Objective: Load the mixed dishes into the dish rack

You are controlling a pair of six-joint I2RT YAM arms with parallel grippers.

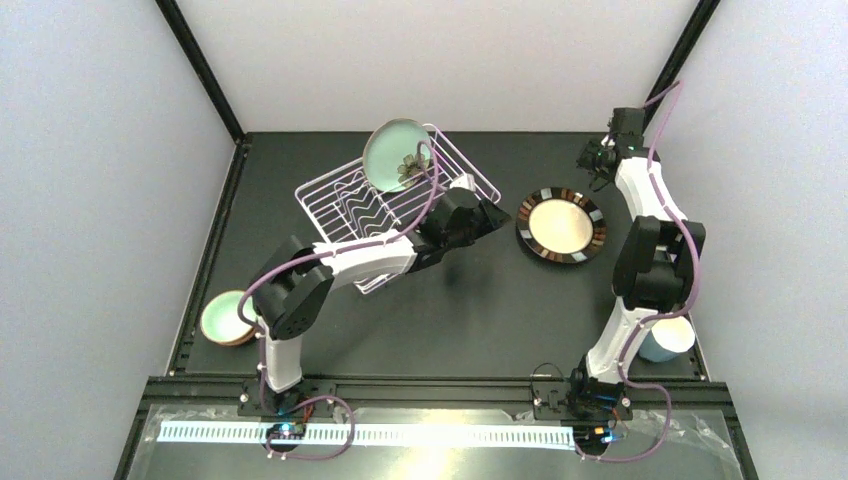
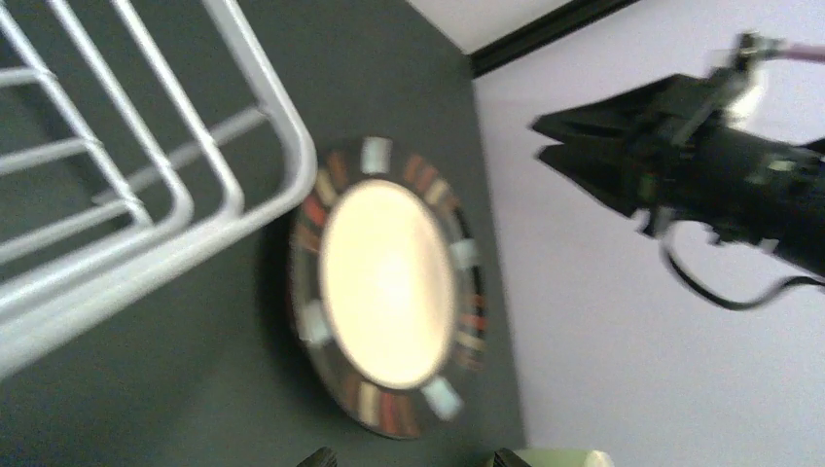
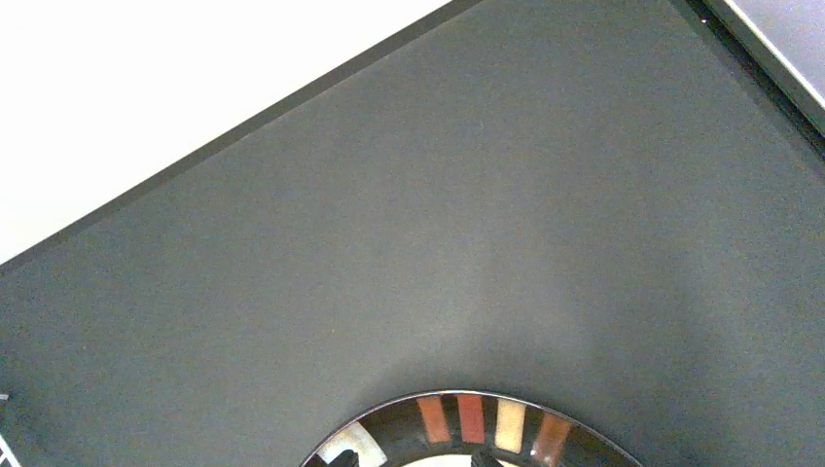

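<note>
A pale green plate with a flower motif (image 1: 398,155) stands leaning in the back of the white wire dish rack (image 1: 340,205). A dark-rimmed plate with coloured blocks and a cream centre (image 1: 560,226) lies flat on the table, right of the rack. My left gripper (image 1: 503,216) is over the rack's right side, open and empty, pointing toward that plate; the plate (image 2: 387,282) fills the middle of the left wrist view. Behind and right of the plate hangs my right gripper (image 1: 590,160), its fingertips apart with nothing between them. The right wrist view shows the plate's rim (image 3: 471,418) at the bottom.
A green-and-white bowl (image 1: 226,318) is at the front left, partly behind the left arm. At the front right, a blue cup (image 1: 660,343) stands near the right arm's base. The front middle of the table is clear.
</note>
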